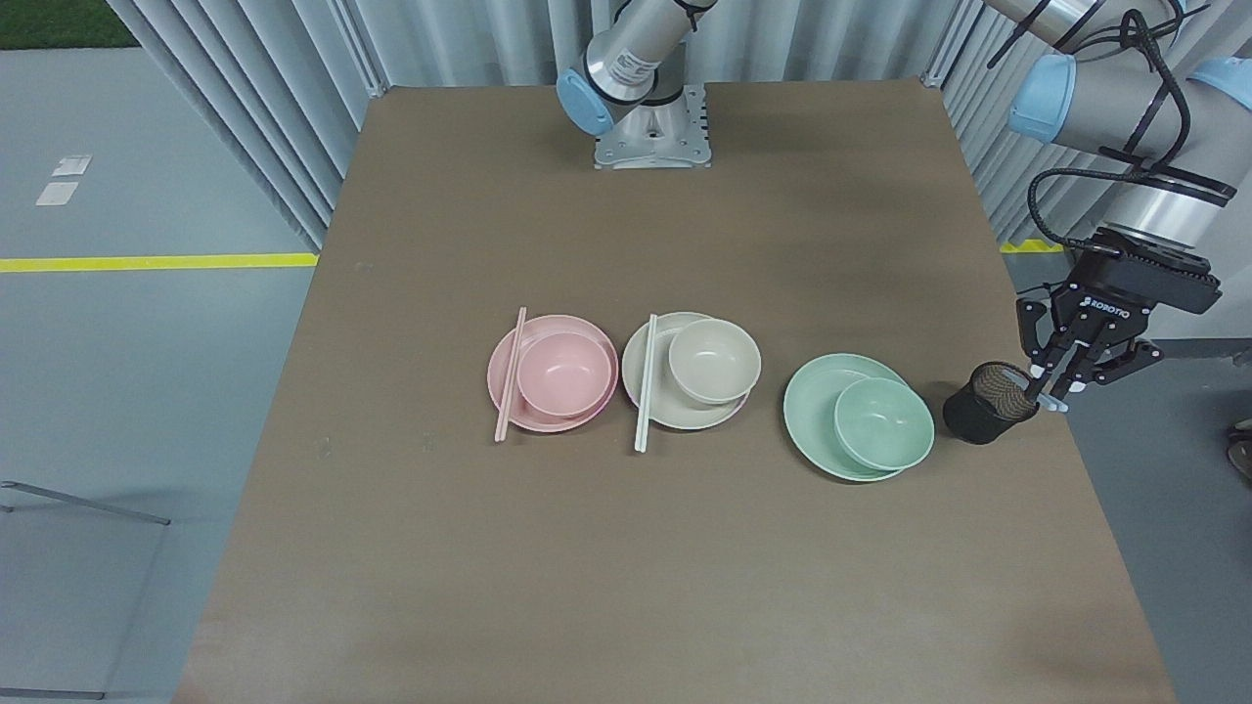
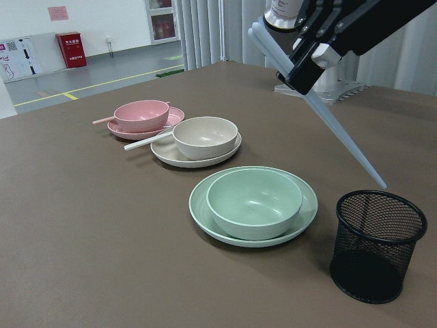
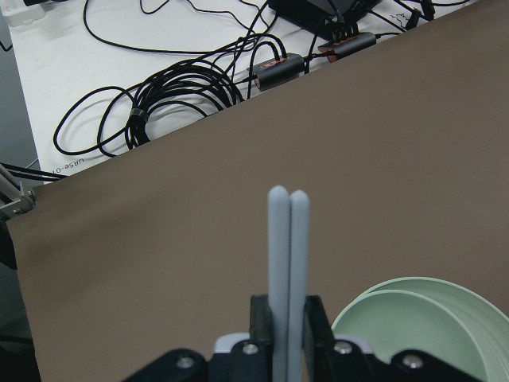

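Observation:
My gripper is shut on a pair of pale blue chopsticks point(image 2: 334, 126), held at a slant above a black mesh cup point(image 2: 379, 246) on the right of the table. Beside the cup sit a green plate point(image 1: 810, 405) and green bowl point(image 1: 882, 422). Further left are a white plate point(image 1: 681, 411) with white bowl point(image 1: 713, 358) and white chopsticks point(image 1: 646, 381), then a pink plate point(image 1: 548, 422) with pink bowl point(image 1: 563, 374) and pink chopsticks point(image 1: 510, 374).
My own arm point(image 1: 622, 76) stands at the back edge of the table point(image 1: 657, 563). The table's front and back areas are clear. Coiled cables point(image 3: 171, 91) lie on a white surface past the edge in the wrist view.

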